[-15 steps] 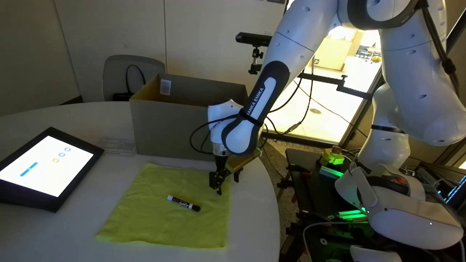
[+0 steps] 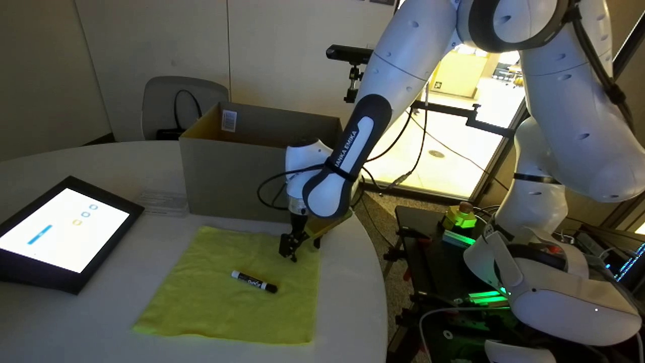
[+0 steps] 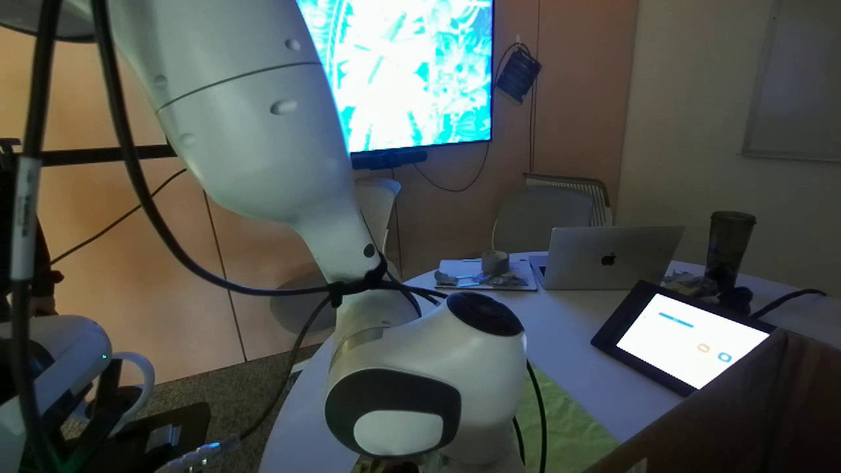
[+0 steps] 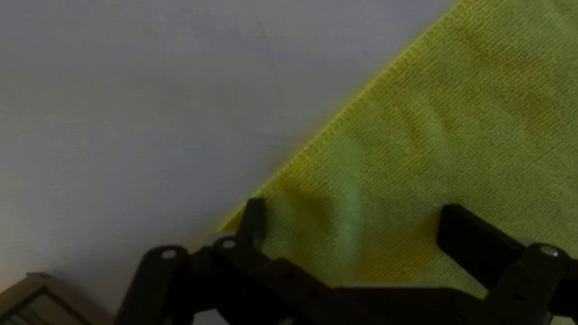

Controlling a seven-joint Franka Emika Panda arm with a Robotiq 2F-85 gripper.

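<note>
A yellow-green cloth (image 2: 211, 308) lies spread out on the white round table, with a black-and-white marker (image 2: 254, 282) resting on its middle. My gripper (image 2: 305, 250) is low over the cloth's back right corner, apart from the marker. In the wrist view the gripper stands open, its two fingers wide apart with only cloth (image 4: 460, 135) beneath them. One finger (image 4: 252, 222) is close by the cloth's edge; whether it touches the fabric I cannot tell. The marker is outside the wrist view. Exterior view 2 hides the gripper behind the arm.
Just behind the cloth a large open cardboard box (image 2: 236, 175) stands close to the arm. A tablet on a stand (image 2: 72, 281) occupies the table's left side. Bare table (image 2: 353, 302) shows right of the cloth, ending at the rounded edge.
The gripper has shifted left and slightly back in exterior view 1, further in over the cloth's corner. Cloth and marker lie where they were.
</note>
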